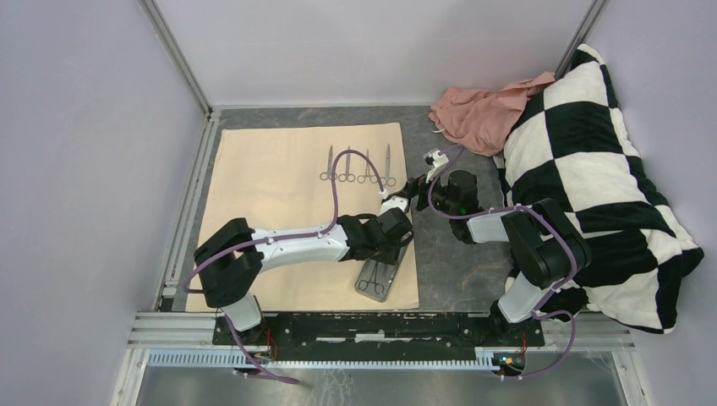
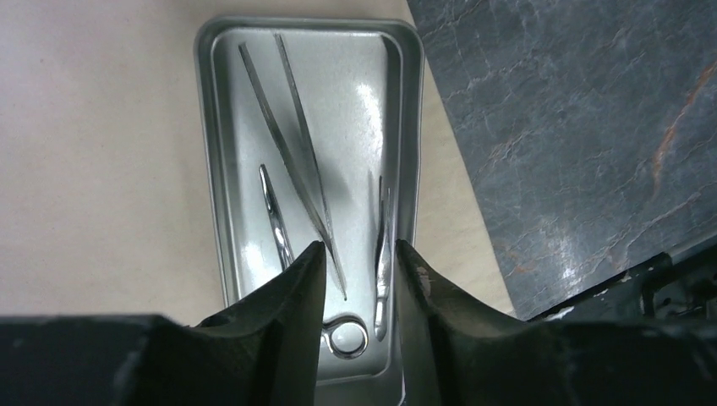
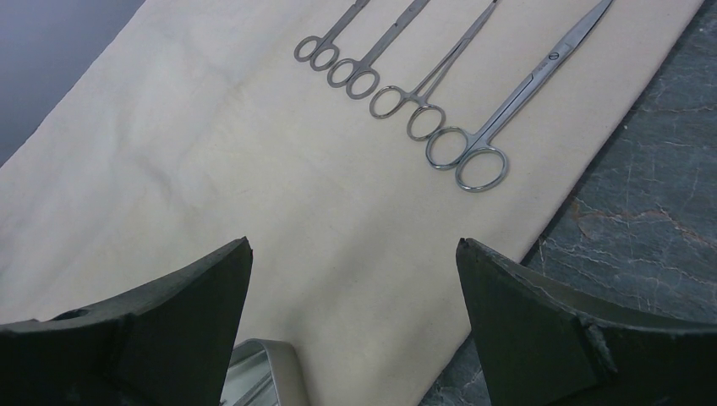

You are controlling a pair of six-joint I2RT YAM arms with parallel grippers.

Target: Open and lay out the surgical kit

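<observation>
The steel tray (image 1: 369,283) lies at the cloth's front right. In the left wrist view it (image 2: 347,101) holds long thin instruments (image 2: 287,152), shorter slim ones (image 2: 380,279) and a finger ring (image 2: 347,338). My left gripper hangs over it, fingertips part open, nothing visibly held between them. Four ringed instruments lie in a row at the back right of the cloth (image 1: 262,186), among them large scissors (image 3: 524,93). My right gripper stands open and empty at the cloth's right edge, between that row and the tray.
A pink cloth (image 1: 482,114) lies at the back right. A checkered padded fabric (image 1: 583,127) fills the right side. The cloth's left half is largely clear apart from my left arm over its front.
</observation>
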